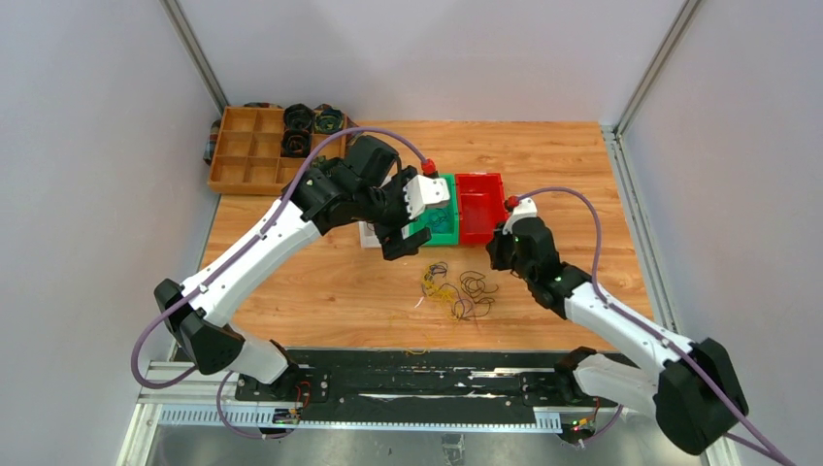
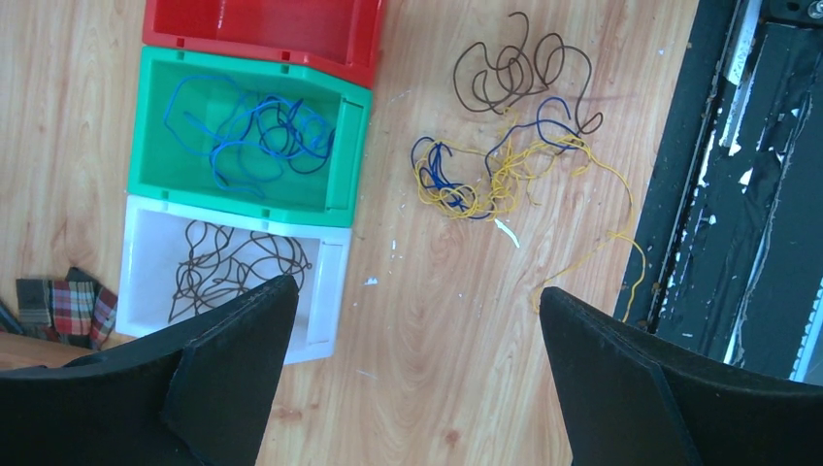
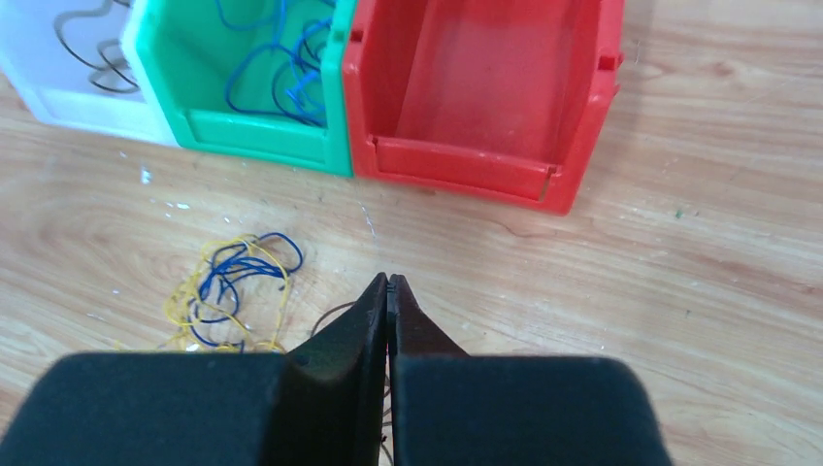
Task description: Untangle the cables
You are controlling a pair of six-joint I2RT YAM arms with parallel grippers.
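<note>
On the wooden table lies a loose tangle: a dark brown cable (image 2: 518,70) in loops, a dark blue cable (image 2: 436,175) and a yellow cable (image 2: 506,182) wound round each other. The yellow one trails toward the front edge. My right gripper is shut with nothing between its fingers. It hovers above the table, and the brown cable (image 3: 331,314) shows behind and outside the fingertips, partly hidden by them. My left gripper stands wide open and empty, high over the table on the left side of the tangle.
Three bins adjoin in a row: the red bin (image 3: 464,163) is empty, the green bin (image 2: 348,144) holds blue cables, the white bin (image 2: 330,282) holds a brown cable. A wooden compartment box (image 1: 233,184) stands back left. Right-hand table is clear.
</note>
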